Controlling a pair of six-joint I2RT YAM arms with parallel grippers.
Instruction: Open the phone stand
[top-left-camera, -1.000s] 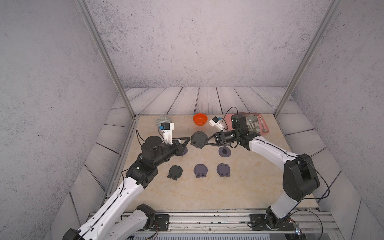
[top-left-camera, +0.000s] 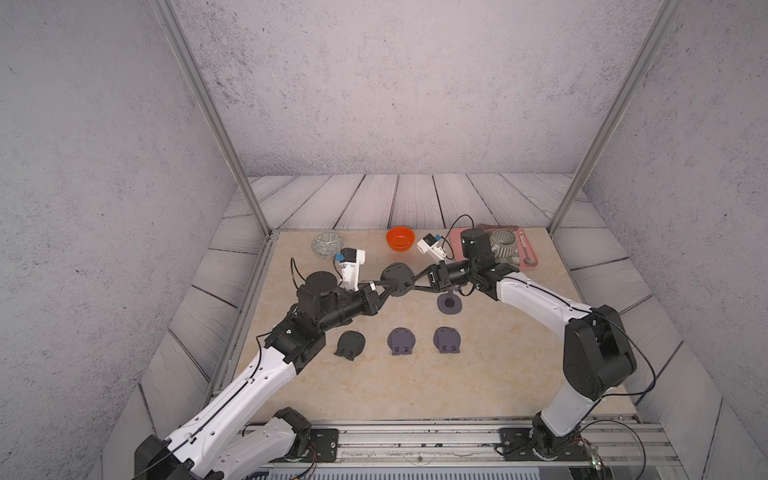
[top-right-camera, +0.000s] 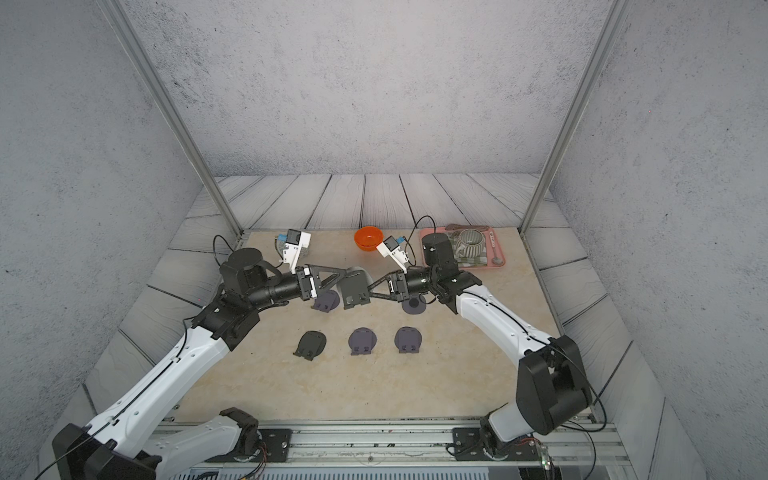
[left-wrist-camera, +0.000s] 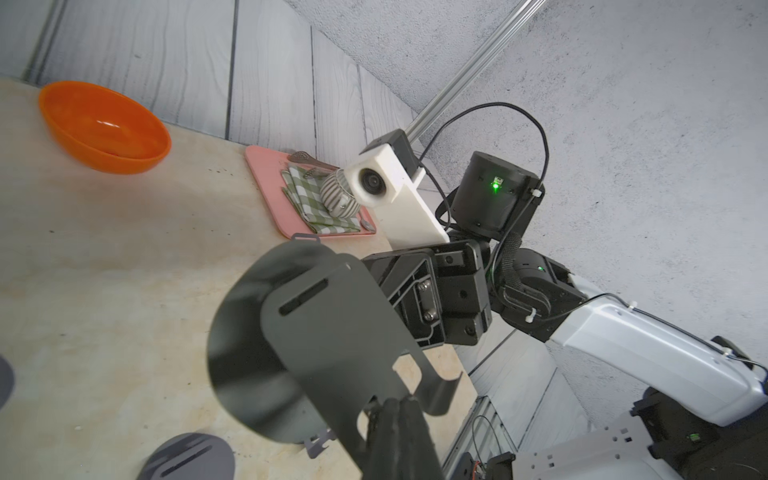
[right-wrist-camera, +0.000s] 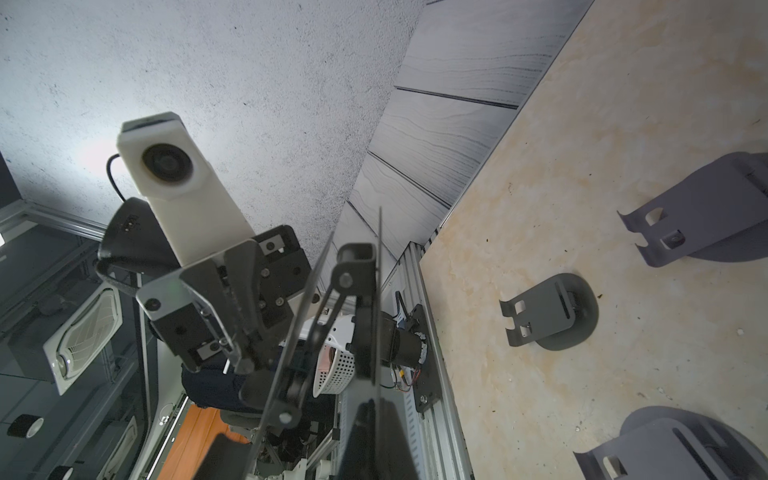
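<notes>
A dark grey phone stand is held in the air between my two grippers. In the left wrist view its slotted plate stands at an angle off the round base. The right wrist view shows both parts nearly edge-on, spread in a V with hinge links between them. My right gripper is shut on the edge of the round base. My left gripper is shut at the plate's lower end, by the cut-outs and curled lips, apparently pinching the thin strip there. The exact contact is partly hidden.
Several folded stands lie on the table, including a dark one and a purple one. An orange bowl and a pink tray with dishes sit at the back. The front of the table is clear.
My left gripper has moved right to the stand, and its fingers have closed at the plate's lower end. The right arm has hardly moved.
</notes>
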